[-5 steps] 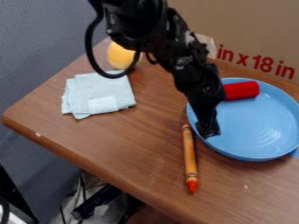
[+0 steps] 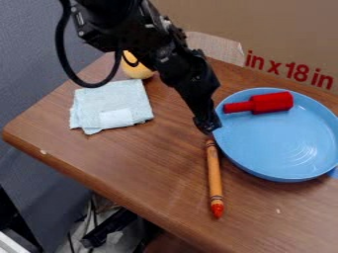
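Note:
The black arm comes down from the top of the view, and its gripper point(image 2: 208, 125) hangs just left of the blue plate point(image 2: 282, 148), above the upper end of an orange crayon point(image 2: 214, 180) lying on the table. Whether the gripper is open or shut is hard to tell. A red cylinder with a narrower handle point(image 2: 271, 102) rests on the plate toward its back.
A folded pale blue cloth point(image 2: 110, 104) lies at the left of the wooden table point(image 2: 126, 168). A yellow object point(image 2: 137, 67) sits behind it, partly hidden by the arm. A cardboard box point(image 2: 278, 35) stands at the back.
The arm and gripper have moved left, off the plate's near-left part to beside its left rim, uncovering more of the red cylinder. The objects on the table look unmoved.

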